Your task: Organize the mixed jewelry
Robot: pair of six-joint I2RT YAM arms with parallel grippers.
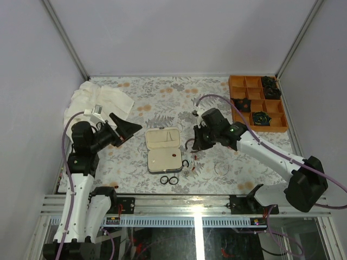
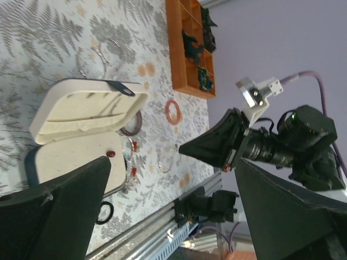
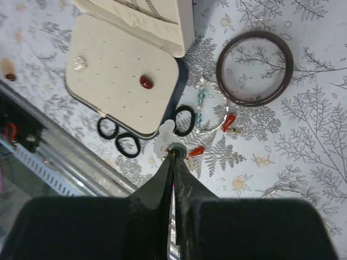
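Note:
My right gripper is shut above the jewelry right of the open cream case point(image 3: 116, 65). Right at its tips a white petal-shaped piece point(image 3: 164, 135) shows, overlapping the case's corner, seemingly hanging from them. Below on the table lie a brown bangle point(image 3: 221, 70), a beaded bracelet point(image 3: 199, 105), a red drop piece point(image 3: 229, 122) and black rings point(image 3: 127, 155). A dark red oval point(image 3: 146, 82) and a white flower piece point(image 3: 79, 63) rest in the case. My left gripper stands open and empty, high at the left.
An orange compartment tray point(image 1: 237, 123) with dark pouches point(image 1: 242, 104) sits at the back right. White cloth point(image 1: 87, 97) lies crumpled at the back left. Thin hoops point(image 1: 221, 169) lie right of centre. The middle back of the table is clear.

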